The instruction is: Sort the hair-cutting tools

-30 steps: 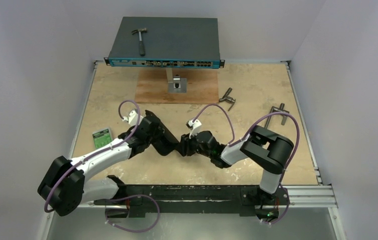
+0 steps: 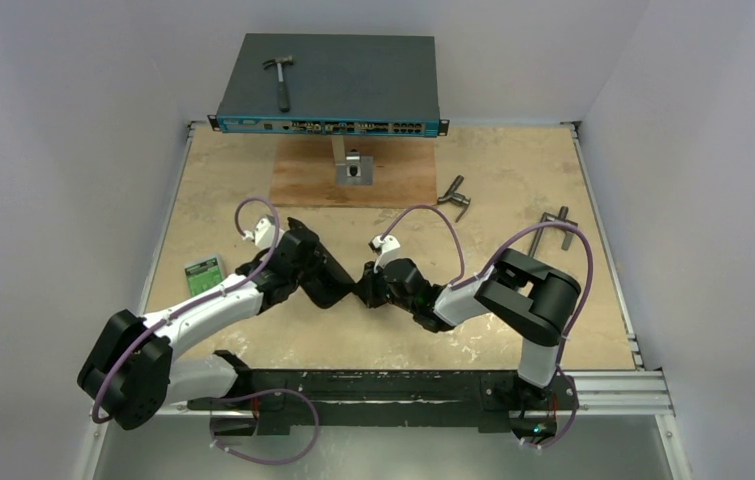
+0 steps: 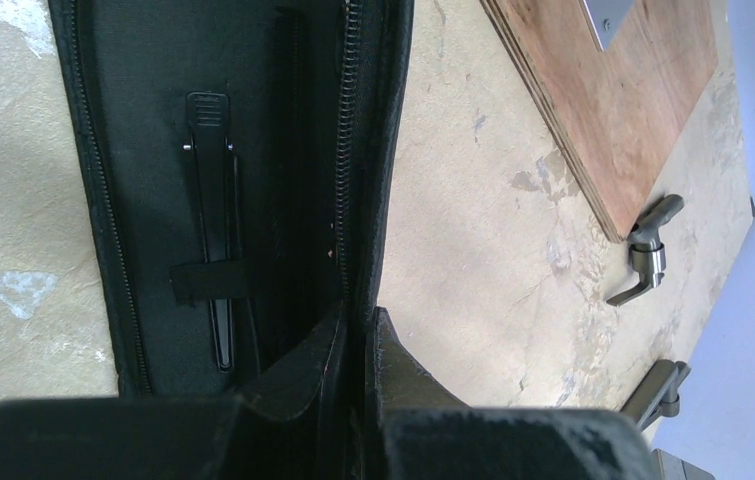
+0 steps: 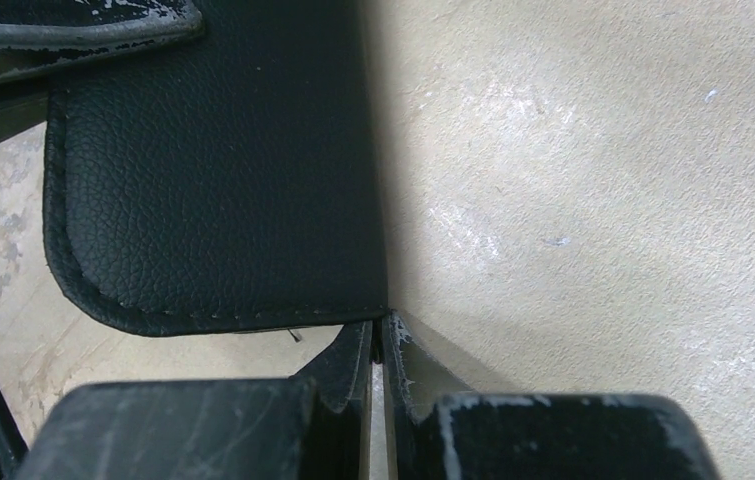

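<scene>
An unfolded black zip case (image 3: 283,60) takes up much of the left wrist view, with a black hair clip (image 3: 215,200) lying under its elastic strap. My left gripper is shut on the case's zipped edge. In the right wrist view the leather outside of the case (image 4: 223,190) shows, one corner reaching my right gripper. That gripper is shut with its tips touching or right beside the corner; whether a thin bit of edge lies between them is hard to see. From above, the case (image 2: 329,287) slants between both grippers.
Metal tools (image 2: 455,198) lie right of the wooden board (image 2: 403,180), and another tool (image 2: 558,222) lies farther right. A green-faced box (image 2: 204,276) is at the left. Behind stands a rack unit (image 2: 363,80) bearing a hammer (image 2: 282,85). The table's front right is clear.
The right gripper has shifted slightly left toward the case's corner, and its fingers have come together. The left arm and the case have barely moved.
</scene>
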